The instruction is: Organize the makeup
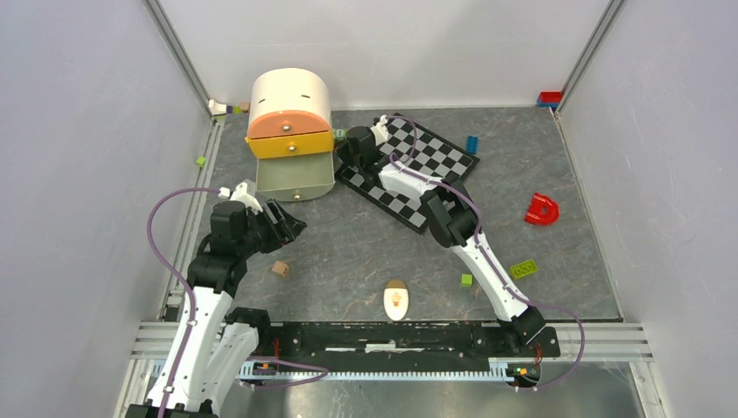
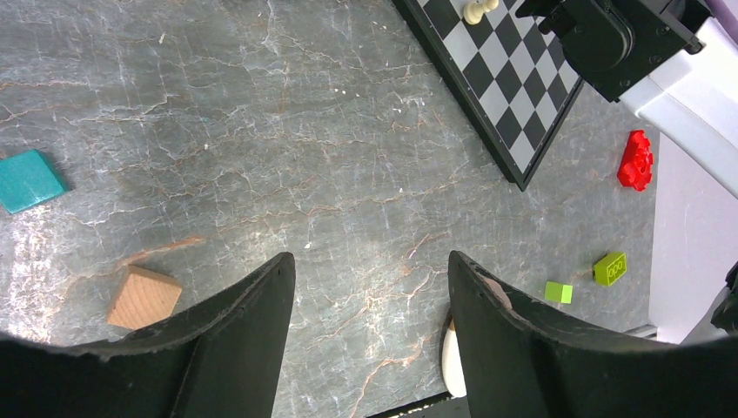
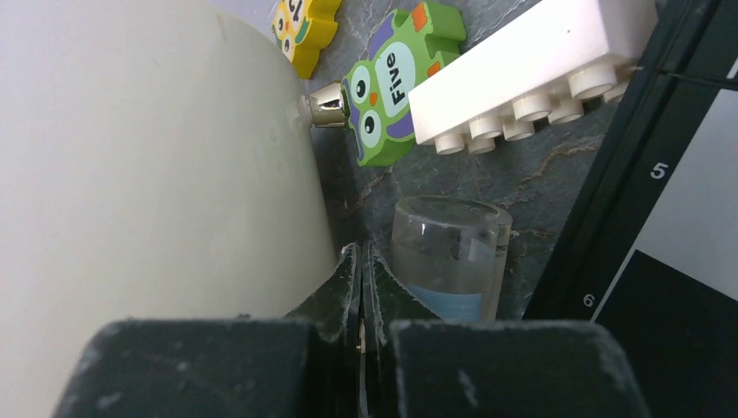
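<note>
A rounded makeup organizer (image 1: 290, 96) stands at the back left, its grey-green bottom drawer (image 1: 291, 174) pulled out and looking empty. Between organizer and chessboard is my right gripper, shut, with nothing clear between its fingertips. Just beyond those tips, in the right wrist view, a clear glass jar (image 3: 451, 252) with bluish content stands close by; whether they touch I cannot tell. My left gripper is open and empty above the table, in front of the drawer. A white bottle-like item with a tan end (image 1: 396, 300) lies near the front edge.
The chessboard (image 1: 396, 205) lies right of the organizer. Behind the jar are a green owl block (image 3: 400, 83) and a white studded brick (image 3: 531, 74). A wooden block (image 1: 279, 268) sits near the left arm. The table's front middle is mostly clear.
</note>
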